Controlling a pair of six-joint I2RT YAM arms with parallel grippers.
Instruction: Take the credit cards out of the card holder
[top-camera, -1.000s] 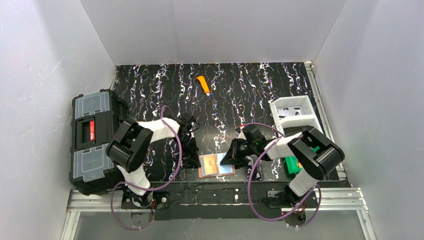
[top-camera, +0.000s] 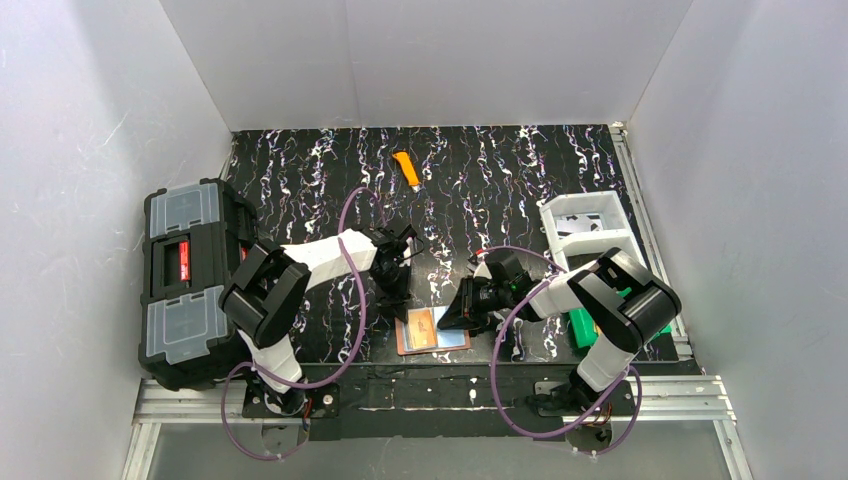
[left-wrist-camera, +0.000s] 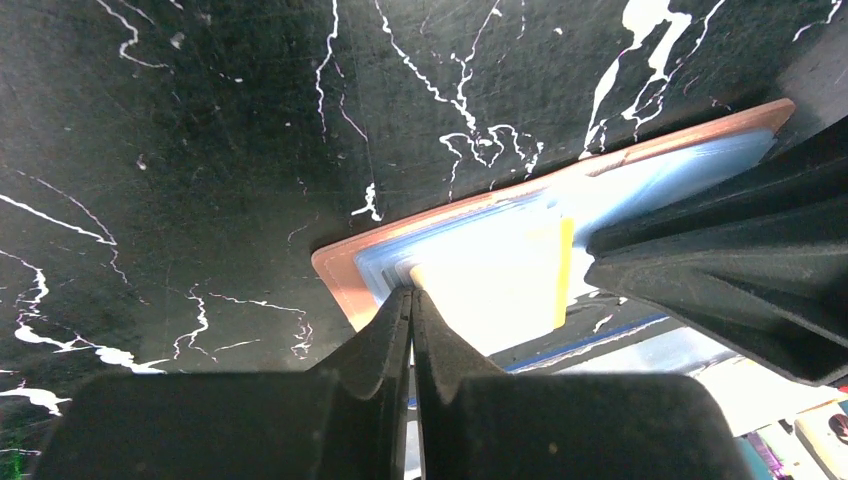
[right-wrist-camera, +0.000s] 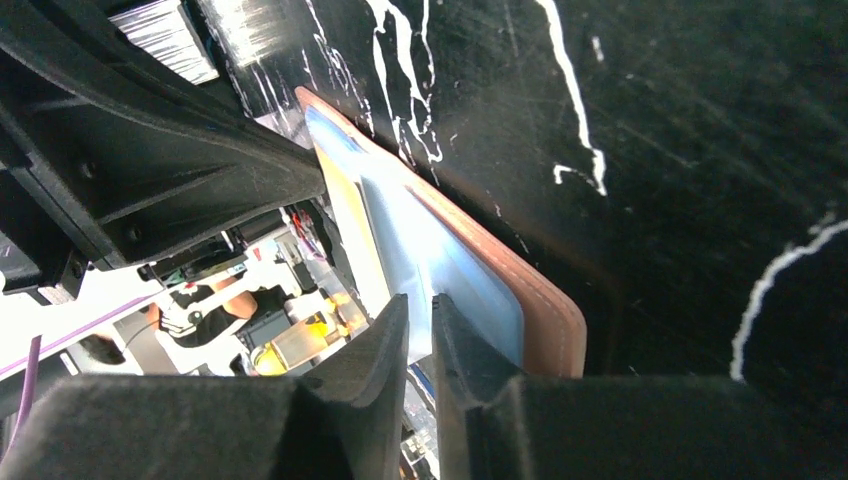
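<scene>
The open card holder (top-camera: 402, 350) lies flat at the table's front edge, brown-rimmed with pale blue sleeves (right-wrist-camera: 470, 285). An orange-yellow card (top-camera: 423, 328) sits in its left half; in the left wrist view that card (left-wrist-camera: 500, 290) looks washed out white with a yellow edge. My left gripper is shut, its tips at the holder's left end beside the card's edge, nothing visible between them. Over the right half, my right gripper stands slightly open. Only blue sleeve shows through its narrow gap; whether the tips touch the sleeve I cannot tell.
An orange-handled tool (top-camera: 405, 168) lies toward the back. At the right stands a white bin (top-camera: 548, 225) with a green one (top-camera: 582, 328) partly under the right arm. A black toolbox (top-camera: 190, 350) fills the left side. The middle of the table is free.
My left gripper came right and now reaches the holder's left edge. The right arm has shifted only slightly. The holder stays in place.
</scene>
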